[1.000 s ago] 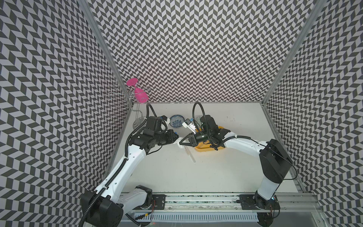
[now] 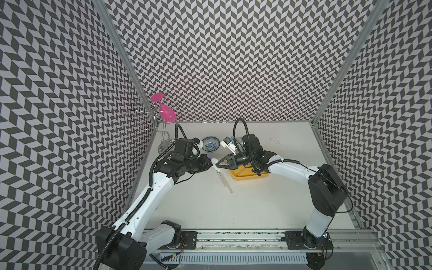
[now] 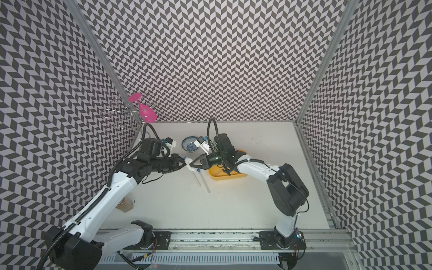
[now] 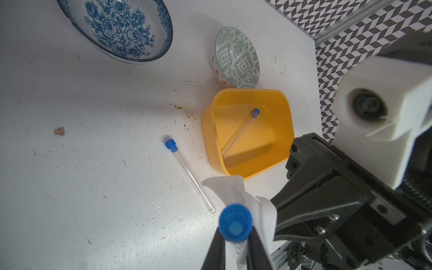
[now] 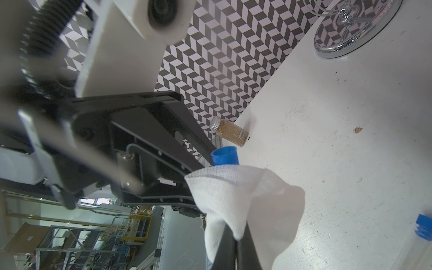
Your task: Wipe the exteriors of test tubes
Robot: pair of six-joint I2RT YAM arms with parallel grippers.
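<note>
My left gripper is shut on a test tube whose blue cap (image 4: 235, 220) faces the left wrist camera. A white cloth (image 5: 236, 191) is pinched in my right gripper, its fingers shut; it drapes against that tube just below the blue cap. Most of the held tube's glass is hidden by cloth and fingers. A second test tube (image 4: 191, 176), blue-capped, lies on the table. Another test tube (image 4: 240, 133) rests inside the yellow tray (image 4: 211, 139).
A blue floral bowl (image 4: 121, 27) and a green patterned bowl (image 4: 237, 58) stand behind the tray. A chrome rack base (image 5: 355, 36) and a jar (image 5: 229, 130) are on the left side. The front of the table is clear.
The right gripper with the cloth has shifted slightly and is now farther up. The left arm has stayed almost still.
</note>
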